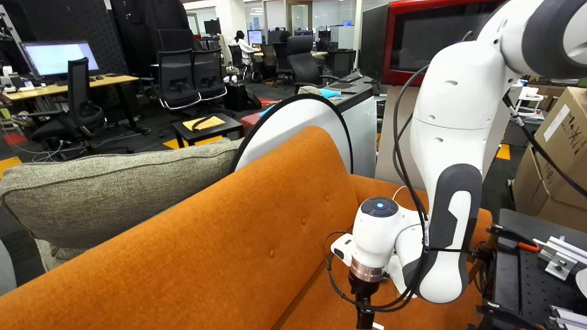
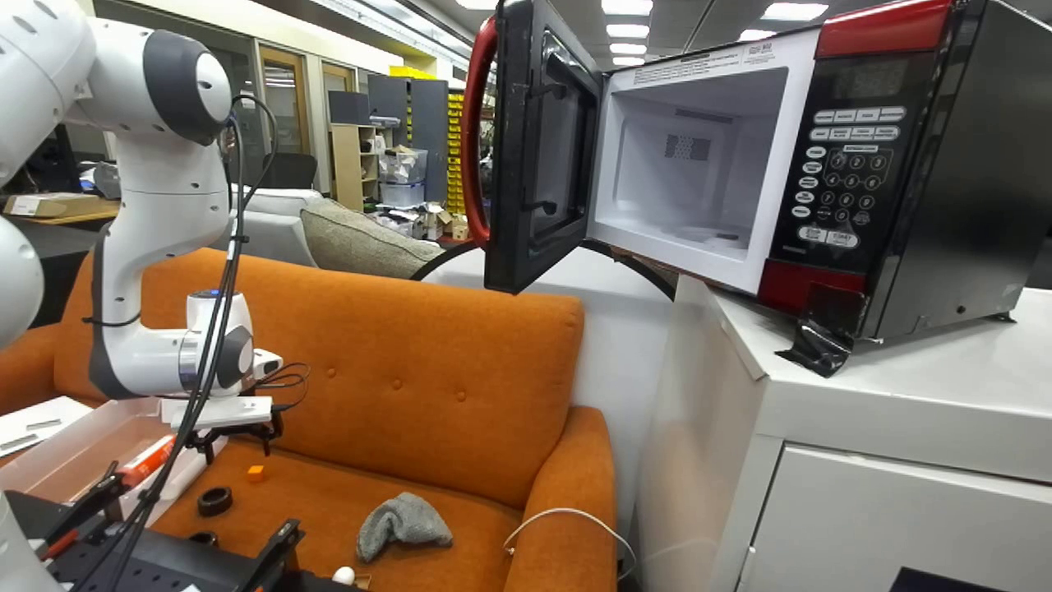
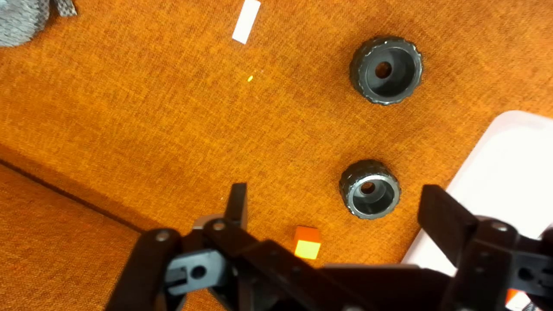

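Observation:
My gripper is open, its two dark fingers spread wide with nothing held between them. In the wrist view it hangs over the orange sofa seat. A small orange block (image 3: 307,242) with a yellow-lit face lies below, within the span of the fingers. Two black ribbed wheels lie hollow side up: one wheel (image 3: 370,189) inside the finger span toward the right finger, the other wheel (image 3: 386,70) farther out. In exterior view 2 the block (image 2: 256,474) sits on the seat under the gripper (image 2: 237,444).
A translucent bin (image 2: 84,449) stands beside the arm. A grey cloth (image 2: 402,524) lies on the seat, and a white strip (image 3: 246,20) shows nearby. The sofa backrest (image 2: 414,345) rises behind. A microwave (image 2: 680,158) stands with its door open on a white cabinet (image 2: 888,414).

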